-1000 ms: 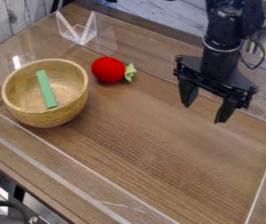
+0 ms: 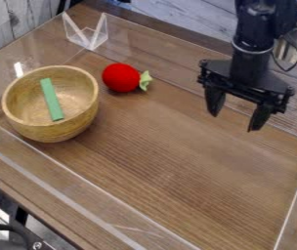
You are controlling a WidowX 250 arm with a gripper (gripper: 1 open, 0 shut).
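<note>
My gripper [image 2: 237, 100] hangs over the right part of the wooden table, its black fingers spread apart and pointing down, with nothing visible between them. A red round object with a green top [image 2: 121, 76] lies left of it, near the table's middle back. A wooden bowl [image 2: 79, 119] at the left holds a green bar [image 2: 52, 100].
A clear, transparent container [image 2: 86, 29] stands at the back left. The front and centre of the table [image 2: 164, 186] are bare. Dark cables show at the bottom left corner.
My gripper has shifted slightly to the right. The objects on the table have not moved.
</note>
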